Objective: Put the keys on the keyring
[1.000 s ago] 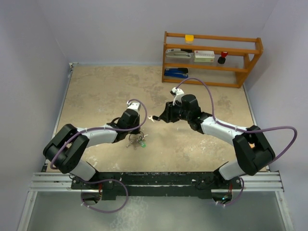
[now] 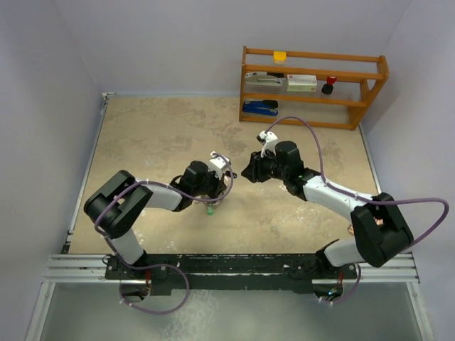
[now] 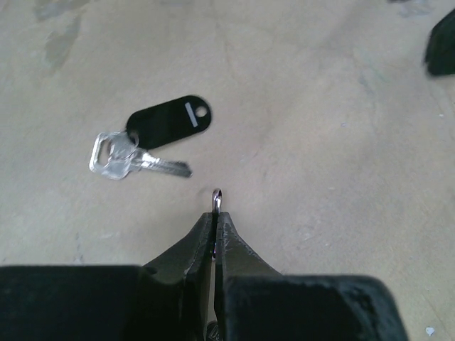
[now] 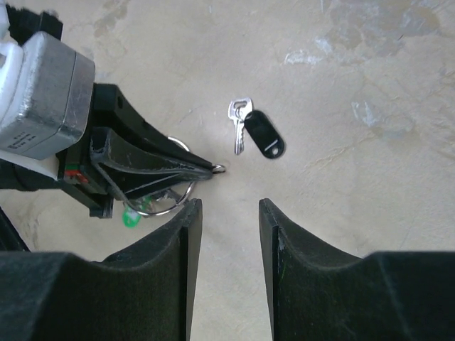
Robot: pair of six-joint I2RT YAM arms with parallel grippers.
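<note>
A silver key [image 3: 138, 155] with a black tag [image 3: 170, 121] lies flat on the table, ahead of my left gripper. The left gripper is shut on a thin metal loop [image 4: 219, 169] that pokes out past its fingertips, apart from the key. Behind those fingers the right wrist view shows a large wire keyring [image 4: 190, 187] with a green tag [image 4: 131, 217]; the fingers hide part of it, so I cannot tell how the loop joins it. My right gripper stands open and empty, close to the black tag.
A wooden rack [image 2: 313, 99] stands at the back right, holding a white box [image 2: 301, 83] and staplers. Bare table lies to the far left and at the front middle. Both grippers are close together near the middle.
The left arm has moved right, toward the key and black tag; its gripper now covers much of the keyring from above. The right gripper has shifted slightly right and toward the front.
</note>
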